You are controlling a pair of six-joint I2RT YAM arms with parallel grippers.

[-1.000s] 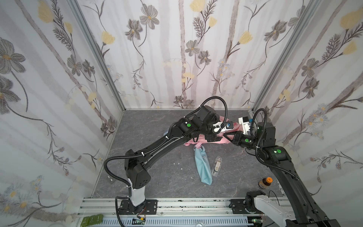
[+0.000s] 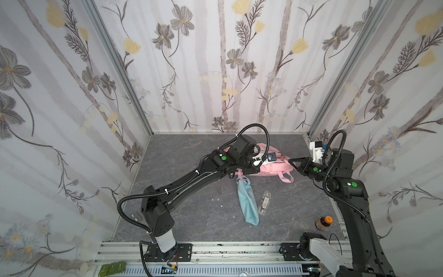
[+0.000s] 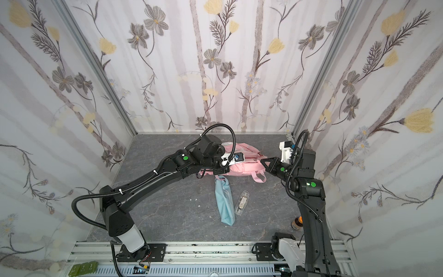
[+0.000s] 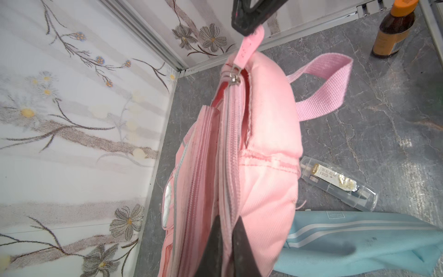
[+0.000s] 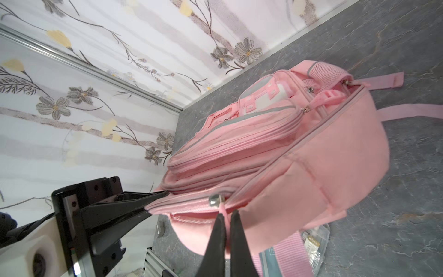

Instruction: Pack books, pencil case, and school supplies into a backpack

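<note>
A pink backpack (image 2: 272, 170) lies near the back wall, its zipped openings parted in the left wrist view. My left gripper is shut on the bag's zipper edge at one end. At the other end, my right gripper is shut on the pink zipper pull (image 4: 248, 48), which stretches taut from the metal slider (image 4: 234, 79). A light blue pencil case (image 2: 248, 201) lies in front of the backpack. Beside it is a clear plastic case (image 2: 264, 202) with a label. The backpack's inside is mostly hidden.
A brown bottle with an orange cap (image 2: 324, 222) stands at the front right, near the right arm. A pink strap loop (image 4: 330, 85) sticks out from the bag's front. The floor at left front is clear except for small scraps.
My right gripper has moved right, to the bag's right end. The left arm has shifted slightly left. More of the backpack shows between them; the blue and clear cases have stayed put.
</note>
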